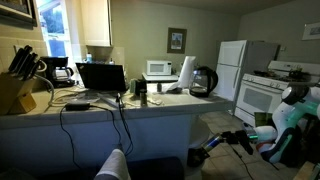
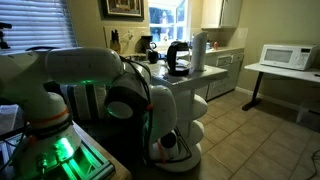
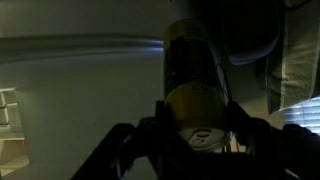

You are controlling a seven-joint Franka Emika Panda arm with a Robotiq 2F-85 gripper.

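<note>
In the wrist view, a cylindrical can (image 3: pixel 190 62) with a dark and yellowish label lies lengthwise away from the camera, its pale round end (image 3: pixel 205 137) toward me. My gripper is shut on this can, its dark fingers on either side of the near end. The exterior view from the right shows the arm low, with the gripper (image 1: pixel 205 152) below counter height; the can is too small and dark to make out there. In the other exterior view the gripper (image 2: pixel 168 152) hangs low, partly hidden by the arm.
The long counter (image 1: pixel 110 115) carries a knife block (image 1: pixel 15 92), a laptop (image 1: pixel 102 77), a kettle (image 1: pixel 203 81) and a paper towel roll (image 1: pixel 186 73). A white stove (image 1: pixel 265 93) stands behind the arm. Open tiled floor (image 2: pixel 235 140) lies to the right.
</note>
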